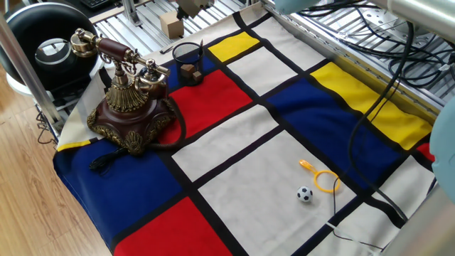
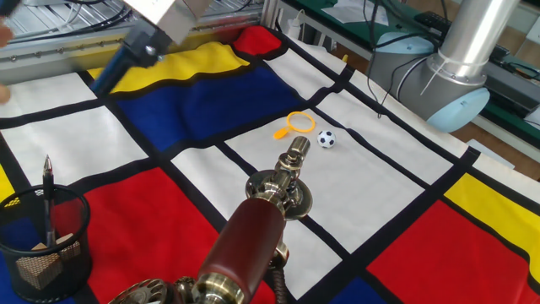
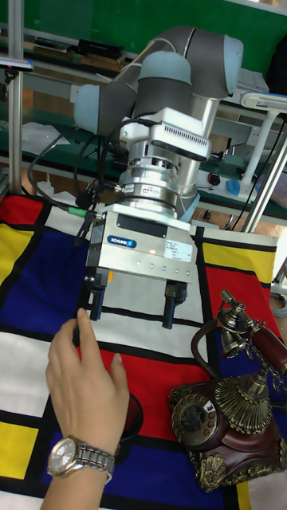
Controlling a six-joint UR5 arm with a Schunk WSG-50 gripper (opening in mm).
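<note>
My gripper (image 3: 134,307) is open in exterior view 3, its two dark fingers wide apart with nothing between them. In exterior view 2 a dark finger (image 2: 126,61) shows at upper left, above the cloth. A black mesh pen holder (image 2: 42,245) stands upright with a black pen (image 2: 48,198) and small wooden blocks (image 2: 40,268) inside. A person's hand (image 3: 80,382) reaches up close to one finger; whether it touches cannot be told. On the white patch lie a yellow-orange ring with a handle (image 1: 326,180) and, beside it, a small soccer ball (image 1: 304,194).
An antique telephone (image 1: 131,107) stands tall near the pen holder, its cord on the cloth. A cardboard-coloured box (image 1: 171,25) sits on the slatted metal beyond. Black cables (image 1: 362,131) hang over the right side. The middle of the patterned cloth (image 1: 245,181) is clear.
</note>
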